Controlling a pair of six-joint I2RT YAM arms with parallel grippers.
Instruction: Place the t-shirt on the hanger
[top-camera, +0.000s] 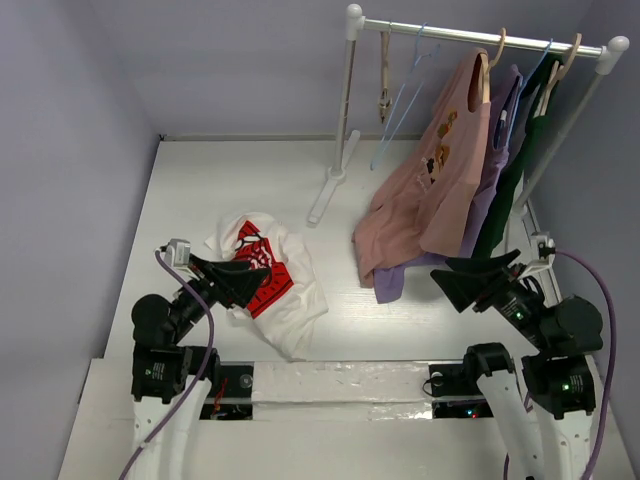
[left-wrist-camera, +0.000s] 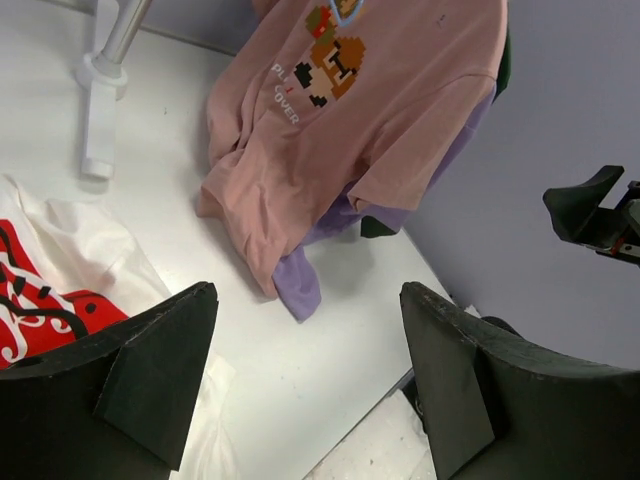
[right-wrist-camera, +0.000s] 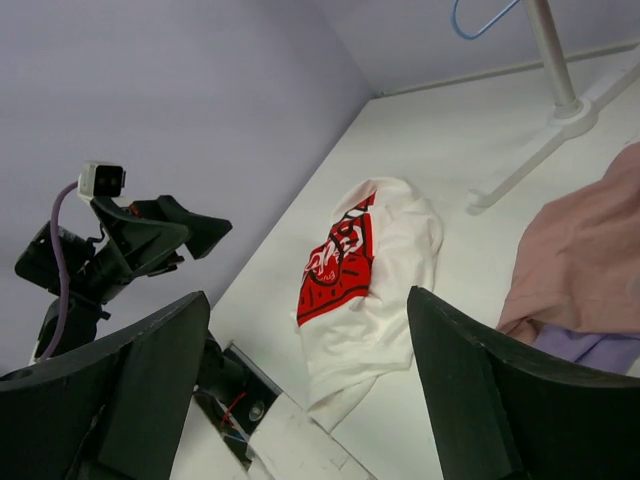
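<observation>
A white t-shirt (top-camera: 300, 312) with a red print lies crumpled on the left half of the white table; the right wrist view shows the same shirt (right-wrist-camera: 405, 235) crumpled there. Over its left side hangs my left gripper (top-camera: 258, 285), open and empty. A bare blue hanger (top-camera: 400, 105) hangs from the rail, left of the clothes, and beside it is a wooden hanger (top-camera: 385, 75) seen edge-on. My right gripper (top-camera: 449, 284) stands open near the table's right front, below the hung clothes, with nothing between its fingers.
The rack's rail (top-camera: 450, 33) carries a pink shirt (top-camera: 425, 185), a purple one (top-camera: 390, 283) and a dark green one (top-camera: 500, 205), their hems reaching the table. A white rack foot (top-camera: 328, 190) lies behind the white shirt. The table's front middle is clear.
</observation>
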